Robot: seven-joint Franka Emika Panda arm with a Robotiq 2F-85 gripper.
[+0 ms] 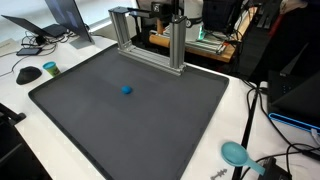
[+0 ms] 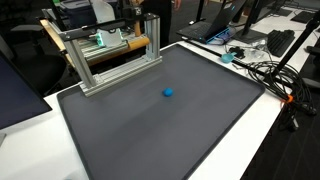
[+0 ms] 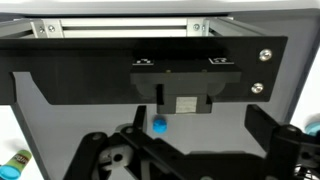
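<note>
A small round blue object (image 1: 126, 90) lies on the dark grey mat (image 1: 110, 125), well away from its edges. In exterior view 2 the same blue object (image 2: 168, 92) sits near the mat's middle, in front of the metal frame. From the wrist view, the blue object (image 3: 159, 125) shows below the black bar (image 3: 80, 85). My gripper stands open at the bottom of that view, with no object held between its fingers. The blue object appears farther down, on the mat. Neither exterior view shows the gripper clearly.
A silver metal frame (image 2: 122, 72) stands along one mat edge. A striped cup (image 1: 51, 69) and a black object (image 1: 28, 75) are off the mat. A teal round object (image 1: 236, 154) lies near cables. Most of the mat is bare.
</note>
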